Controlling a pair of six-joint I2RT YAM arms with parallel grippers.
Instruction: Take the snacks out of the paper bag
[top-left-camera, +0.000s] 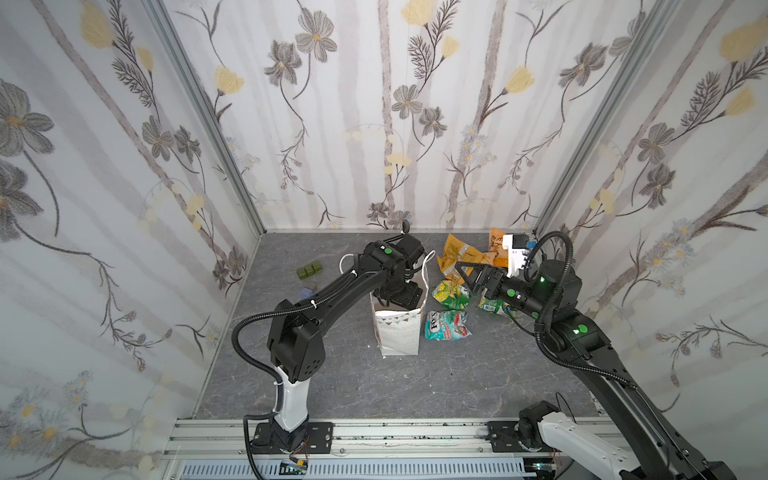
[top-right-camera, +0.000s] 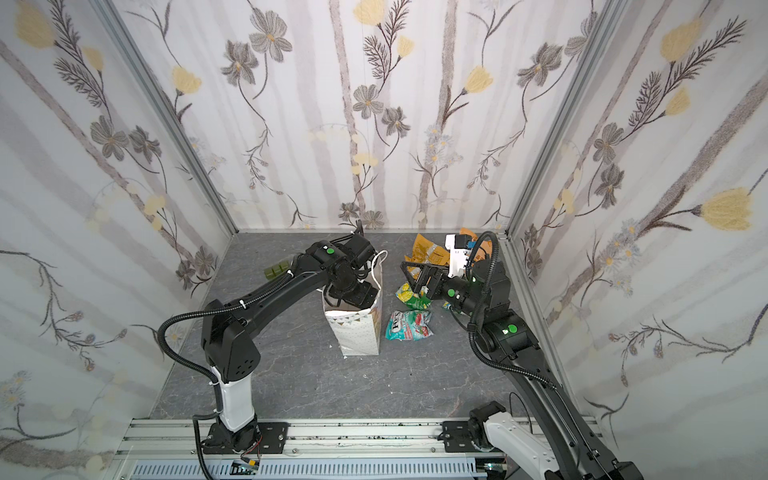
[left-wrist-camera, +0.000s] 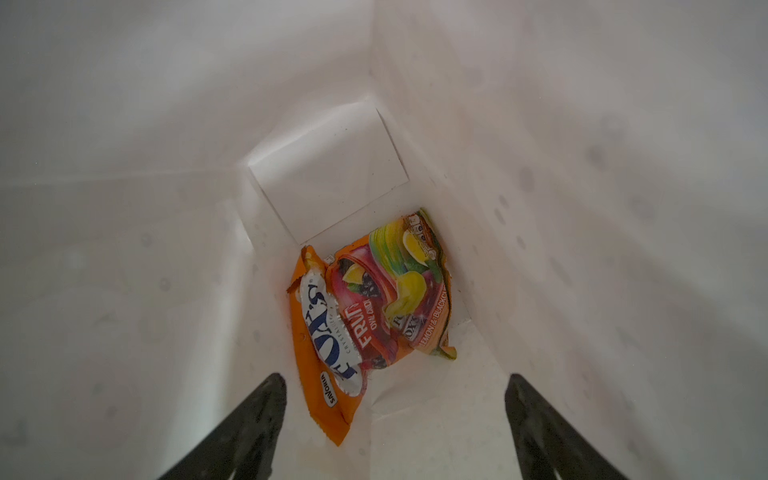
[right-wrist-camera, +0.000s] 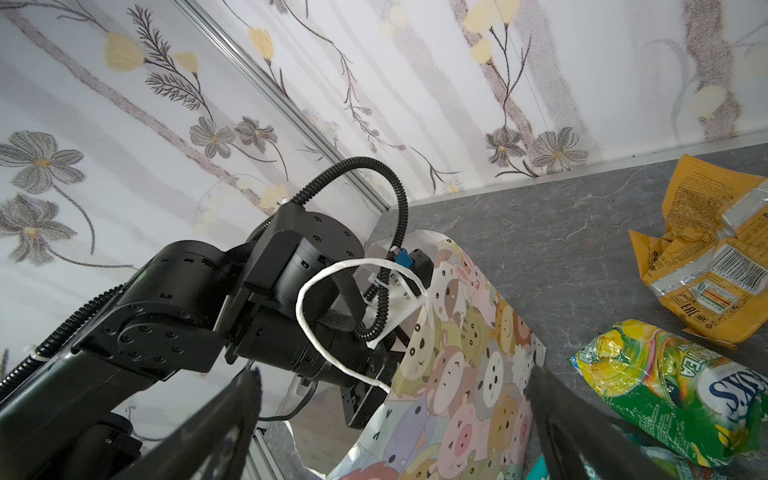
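The white-lined paper bag, printed with cartoon animals on one side, stands upright in the middle of the table. My left gripper points down inside it, its fingers well apart and nothing between them. At the bag's bottom lies an orange fruit-snack packet, beyond the left fingertips and not touching them. My right gripper stands open and empty to the right of the bag. Below it or near it lie a green-and-yellow packet, a teal packet and an orange-yellow packet.
A second orange packet lies at the back right, and another green one is partly under the right arm. A small green block-like item is at the back left. White cord handles loop over the bag's mouth. The front table is clear.
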